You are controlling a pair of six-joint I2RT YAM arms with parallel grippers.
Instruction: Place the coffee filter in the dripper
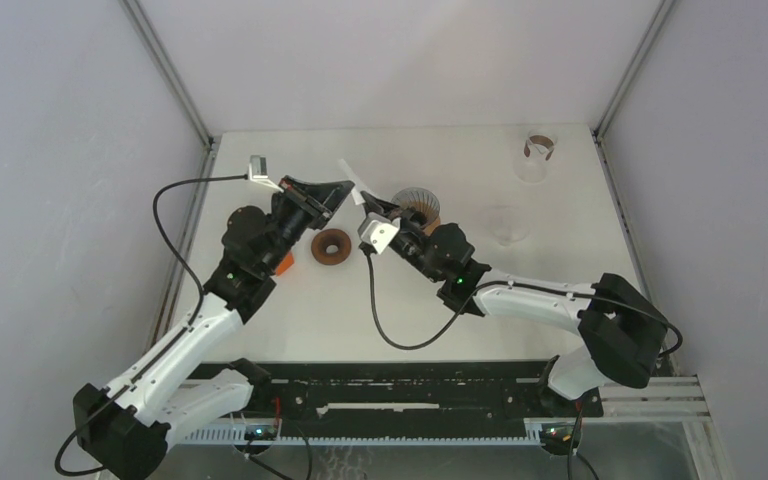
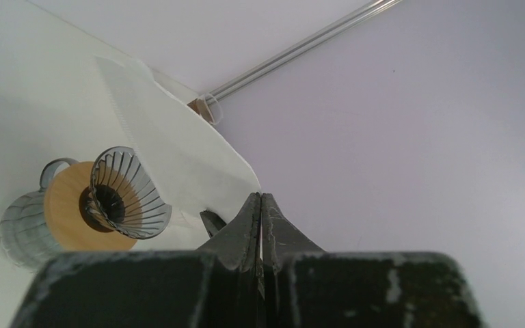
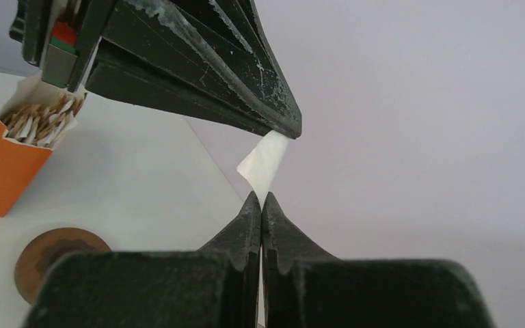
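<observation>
Between the two grippers is the white paper coffee filter (image 2: 178, 147), seen large in the left wrist view. My left gripper has its fingertips nearly together at one corner of it, a narrow slit showing between the fingers. From the other side, my right gripper is shut on the filter's edge, with the paper (image 3: 265, 160) rising from its tips to the left gripper. The clear ribbed dripper (image 2: 130, 195), with a wooden collar (image 2: 75, 215), sits on a glass server (image 2: 24, 229). From above, the right gripper partly covers the dripper (image 1: 417, 200).
An orange box (image 3: 7, 171) of folded papers stands left, partly behind the left arm. Near it lies a brown ring (image 1: 331, 247). A glass with a brown band (image 1: 539, 147) stands back right, a clear piece (image 1: 505, 225) lies right. The front table is clear.
</observation>
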